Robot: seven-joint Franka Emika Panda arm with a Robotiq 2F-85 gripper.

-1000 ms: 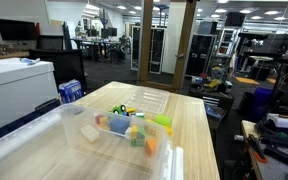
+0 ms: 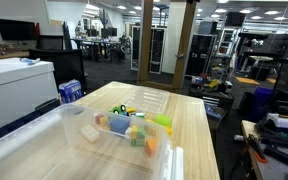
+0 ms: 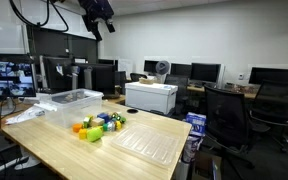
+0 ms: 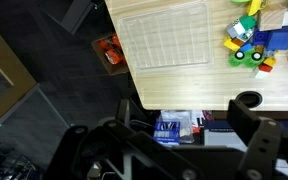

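Note:
My gripper is open, its dark fingers spread wide along the bottom of the wrist view with nothing between them. In exterior view 2 the gripper [image 3: 103, 31] hangs high above the table, well clear of everything on it. Colourful blocks [image 3: 97, 128] lie in a loose cluster on the wooden table [image 3: 114, 163]. The wrist view shows several of these blocks [image 4: 258, 41] at the upper right, among them blue, green and yellow ones. A flat, pale grid-like tray [image 4: 167, 37] rests on the table, left of the blocks in that view.
A clear plastic bin [image 2: 89, 142] stands at one end of the table, partly veiling the blocks in exterior view 1. Beyond the table edge are a blue box [image 2: 70, 91] and a white cabinet [image 2: 19, 88]. Bare wood surrounds the tray.

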